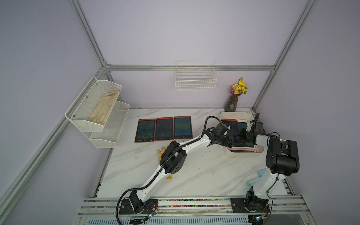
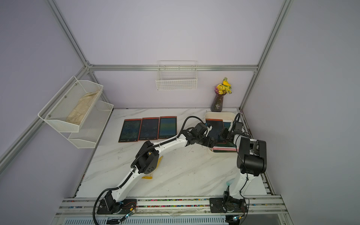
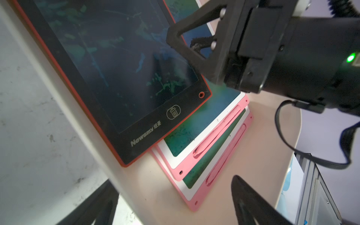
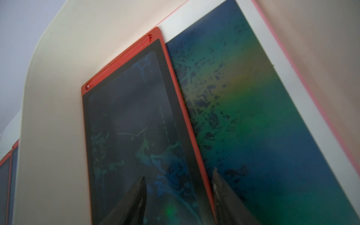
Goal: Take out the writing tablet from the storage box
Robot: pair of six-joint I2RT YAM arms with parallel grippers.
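The cream storage box (image 1: 238, 114) at the right holds a red-framed writing tablet (image 4: 131, 112) lying on white and pink-edged tablets (image 4: 262, 123). My right gripper is over the red tablet's right edge, fingers apart; whether it touches is unclear. My left gripper stands open at the box's front-left wall, the wall between its fingers. Three red-framed tablets (image 1: 164, 127) lie in a row on the table left of the box.
A vase of flowers (image 1: 232, 101) stands behind the box. Yellow gloves (image 1: 161, 153) lie under the left arm, a blue item (image 1: 253, 181) at front right. Wire shelves (image 1: 90, 123) hang at left.
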